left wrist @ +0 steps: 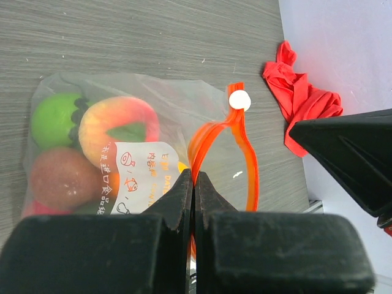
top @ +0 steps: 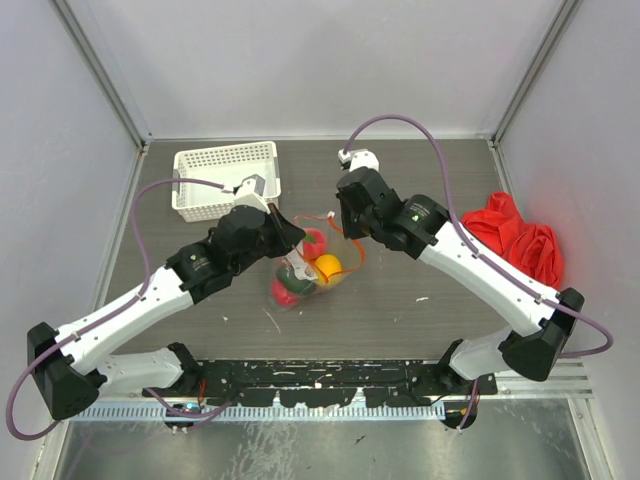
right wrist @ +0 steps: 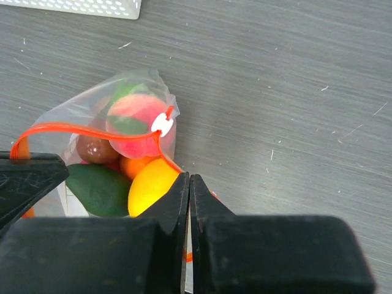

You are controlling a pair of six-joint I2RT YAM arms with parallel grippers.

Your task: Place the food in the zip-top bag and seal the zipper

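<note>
The clear zip top bag (top: 328, 245) with an orange-edged mouth lies mid-table, full of toy food: a peach (right wrist: 138, 119), a yellow piece (right wrist: 150, 187), a dark green piece (right wrist: 98, 188) and more. My left gripper is shut on the orange rim (left wrist: 202, 138), which runs down between its fingers. Across the mouth, my right gripper is shut, its tips over the other side of the rim. In the left wrist view these tips stand clear of the orange edge, and nothing shows between them. A white slider (left wrist: 239, 100) sits at one end of the zipper.
A white perforated basket (top: 228, 157) stands empty at the back left. Red cloth (top: 515, 238) lies crumpled at the right wall. The table (top: 430, 310) is bare around the bag.
</note>
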